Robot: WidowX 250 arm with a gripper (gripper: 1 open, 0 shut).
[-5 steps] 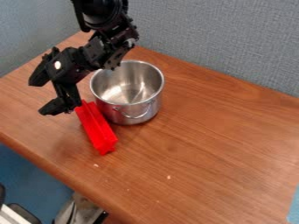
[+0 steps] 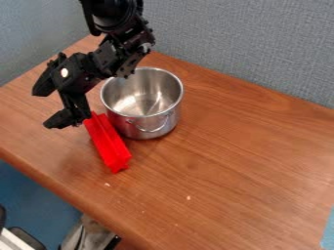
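Observation:
A steel pot (image 2: pixel 154 122) with a handle loop stands upright on the wooden table (image 2: pixel 222 176), and it looks empty inside. A long red block (image 2: pixel 108 146) lies just in front of it on the left, close against its lower side. My black gripper (image 2: pixel 58 103) hangs over the left part of the table, beside the pot, with its lower finger near the upper end of the red block. I cannot tell whether the fingers touch the block or how far apart they stand.
The right and front of the table are clear. A blue-grey wall (image 2: pixel 241 44) runs behind the table. Past the left edge there is a blue floor with some grey and black items at the bottom left.

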